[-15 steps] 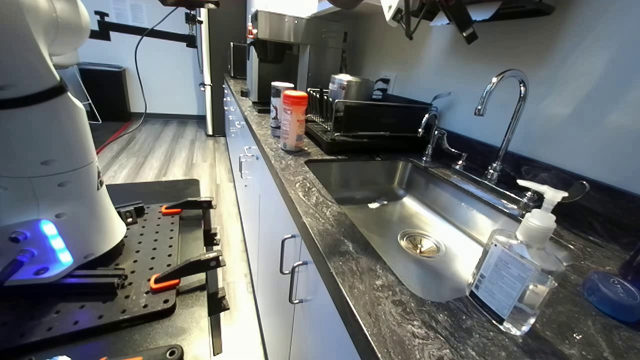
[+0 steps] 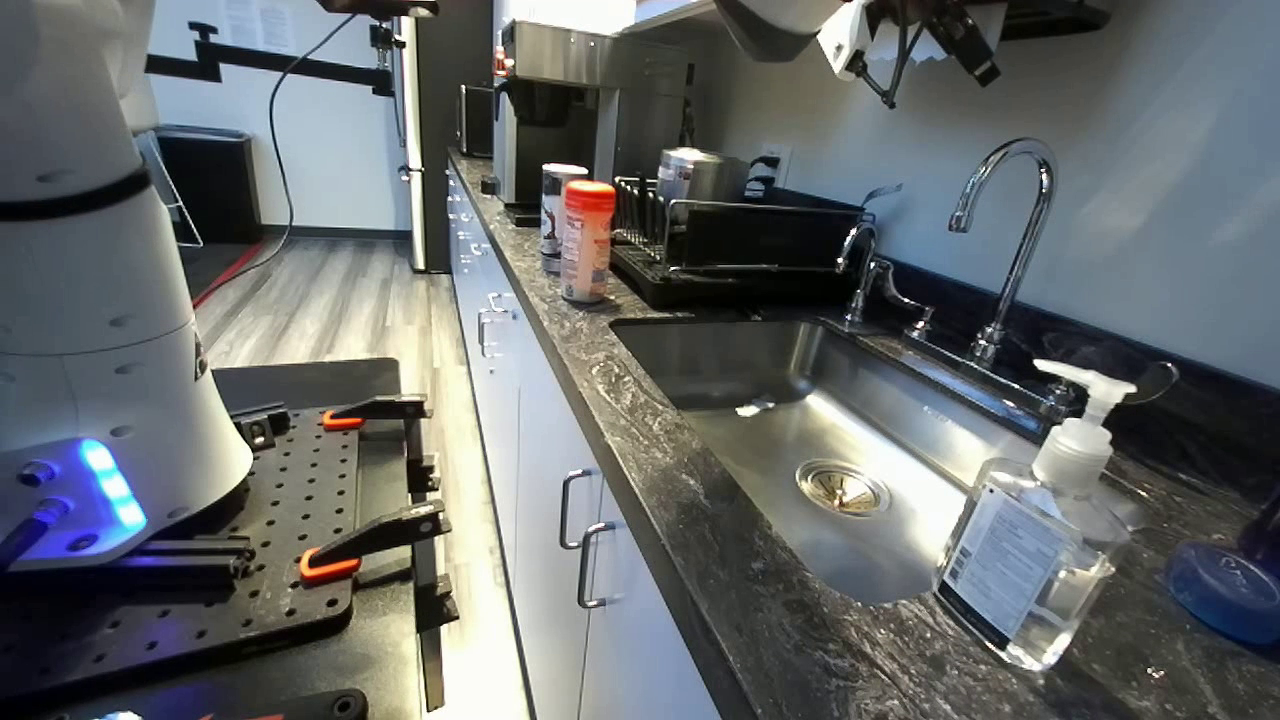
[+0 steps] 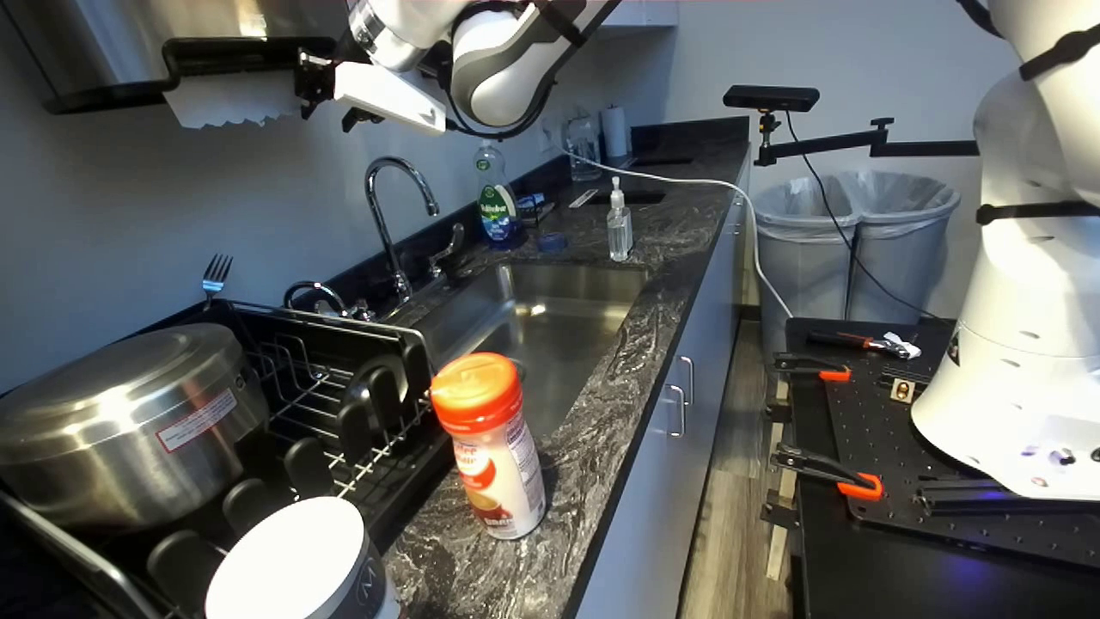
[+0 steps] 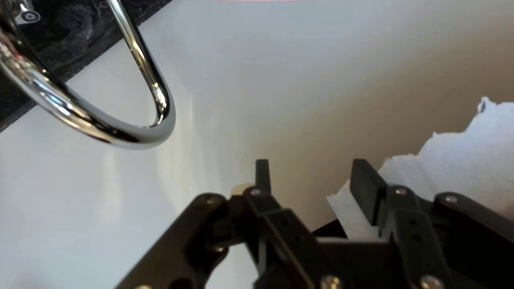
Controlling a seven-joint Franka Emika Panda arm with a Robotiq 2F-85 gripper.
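My gripper stands open, a clear gap between its two dark fingers. A torn-edged white paper towel (image 4: 462, 159) hangs on the right of the wrist view, largely behind the right finger; its left corner shows in the gap, and whether it touches a finger I cannot tell. From the second exterior view, the paper towel (image 3: 232, 100) hangs below a steel dispenser (image 3: 113, 46), and the gripper (image 3: 317, 88) is just to its right at similar height. In the first exterior view, the gripper (image 2: 930, 66) overlaps the paper and hides most of it.
A tall chrome faucet (image 2: 1020, 240) rises above the steel sink (image 2: 768, 420). On the counter are a sanitizer bottle (image 2: 1032, 552), a red-capped creamer bottle (image 2: 588, 246) and a dish rack (image 2: 768, 240) holding a steel pot (image 3: 134, 413). Open air lies above the sink.
In the first exterior view the gripper has moved right, over the hanging paper, covering more of it. The upper arm has shifted left. The counter items stay where they were.
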